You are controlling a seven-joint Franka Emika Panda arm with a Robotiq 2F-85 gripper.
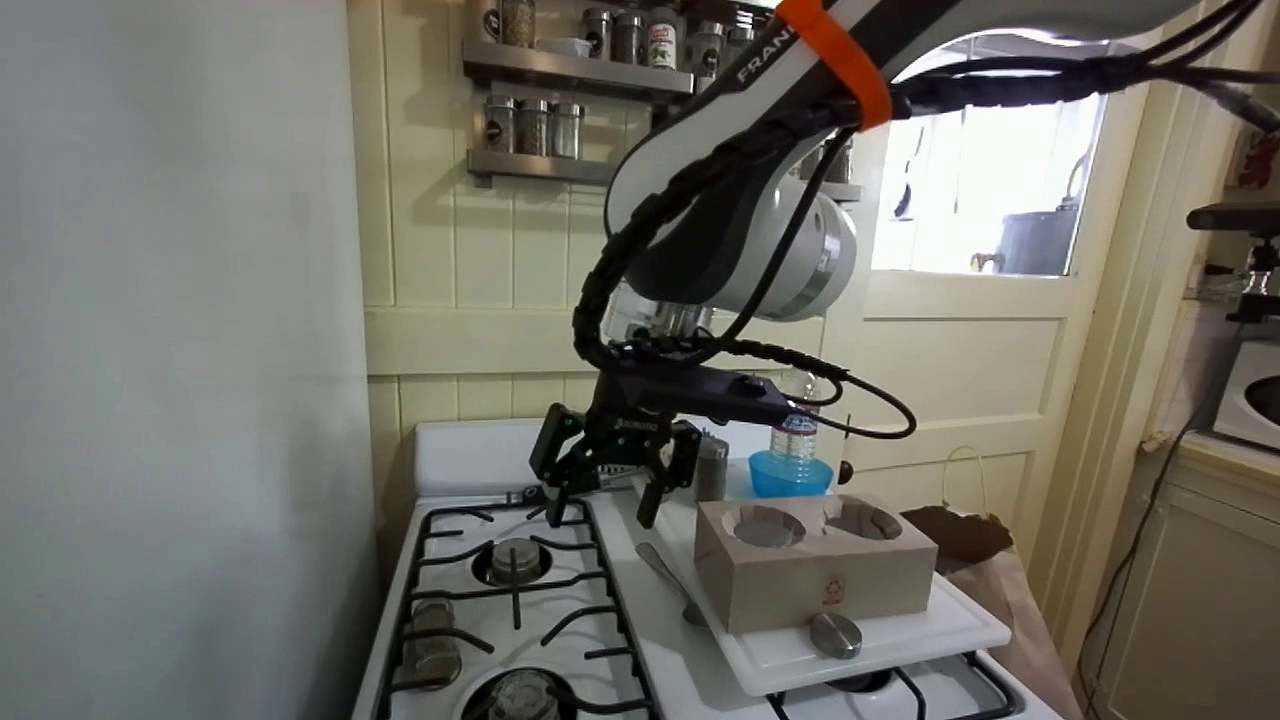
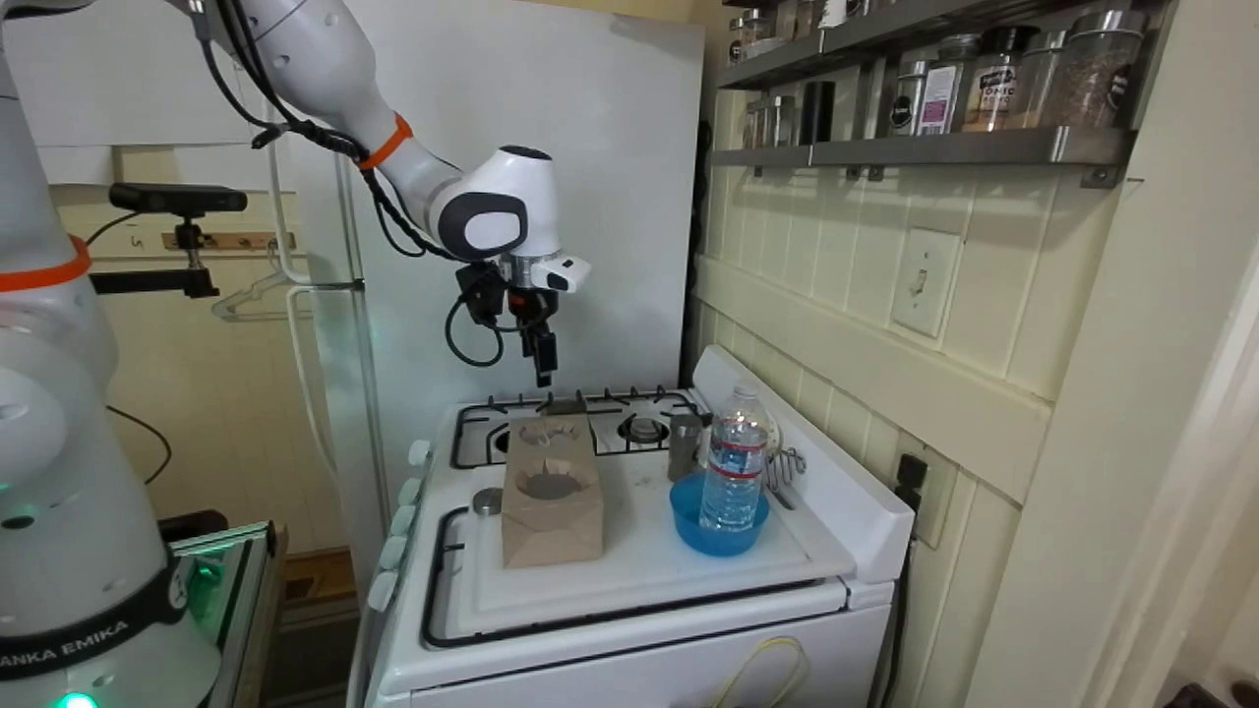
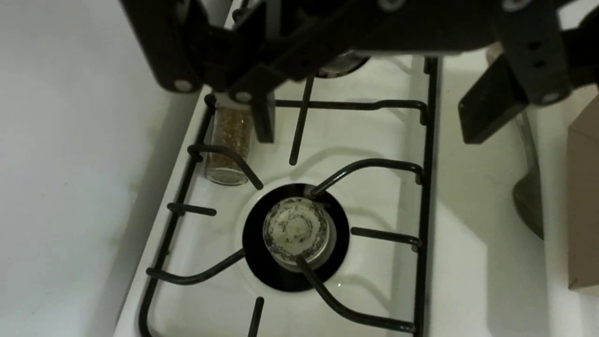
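Observation:
My gripper [image 1: 602, 514] stands open above the stove, with nothing between its fingers; in the wrist view one of its fingers [image 3: 487, 106] shows at the upper right. Below it in the wrist view are a round burner [image 3: 295, 227] and black grate bars. A glass jar with brown contents [image 3: 229, 143] lies on its side on the stove's left part, partly under the grate and partly covered by a finger in that view. Right of the gripper, a brown cardboard box with two round holes [image 1: 828, 576] rests on a white board [image 1: 768, 666].
A spoon [image 1: 672, 582] lies left of the box, and a round metal lid [image 1: 835, 636] leans at its front. Behind stand a grey shaker [image 2: 685, 446] and a water bottle [image 2: 734, 460] in a blue bowl [image 2: 717, 539]. The fridge wall [image 3: 73, 140] rises close on the left.

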